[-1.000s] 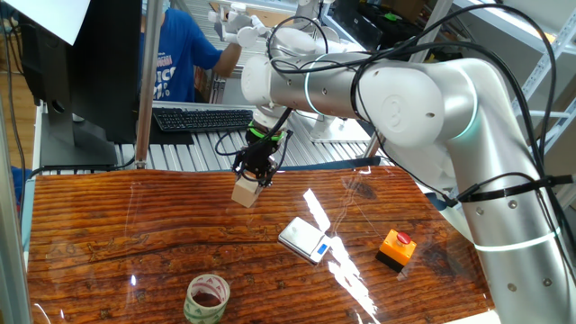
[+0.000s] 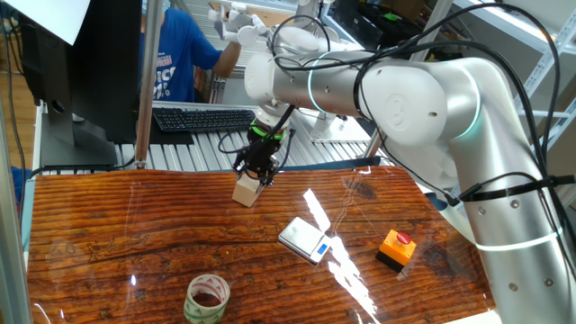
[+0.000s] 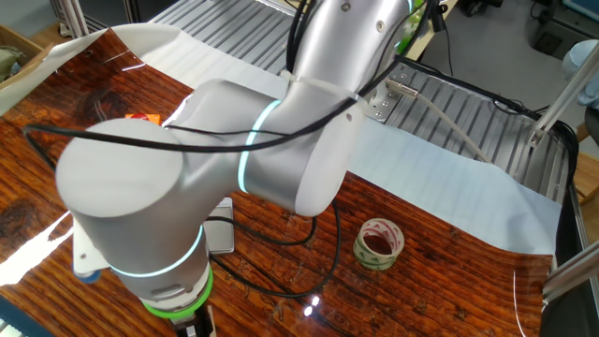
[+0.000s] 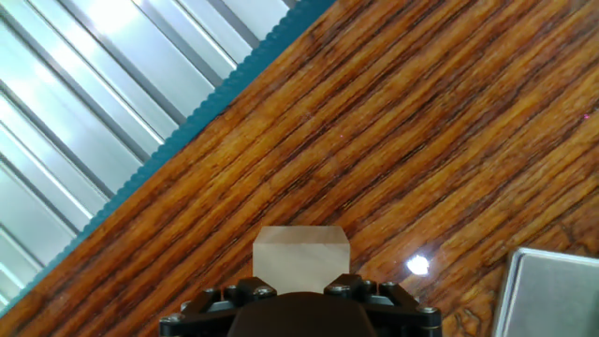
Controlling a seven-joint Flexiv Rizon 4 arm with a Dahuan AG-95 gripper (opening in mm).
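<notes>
A small beige box (image 4: 301, 265) shows at the lower middle of the wrist view, its near part hidden behind my gripper. The black fingers stand at its left and right edges; whether they press on it cannot be made out. In exterior view 1 the same box (image 2: 246, 191) is right under the gripper (image 2: 256, 173), near the table's far edge. Whether it rests on the wood or hangs just above is unclear. Exterior view 2 shows only the wrist's green ring (image 3: 180, 304) and a bit of the gripper at the bottom edge; the box is out of sight there.
On the wooden table (image 2: 135, 234) lie a small silver scale (image 2: 304, 238), a roll of tape (image 2: 206, 298) and an orange box with a red button (image 2: 396, 248). Beyond the far edge are a keyboard (image 2: 202, 119) and a monitor (image 2: 85, 72). The table's left side is clear.
The arm and gripper have shifted only very slightly. The box remains under the gripper, and the other things on the table have not moved.
</notes>
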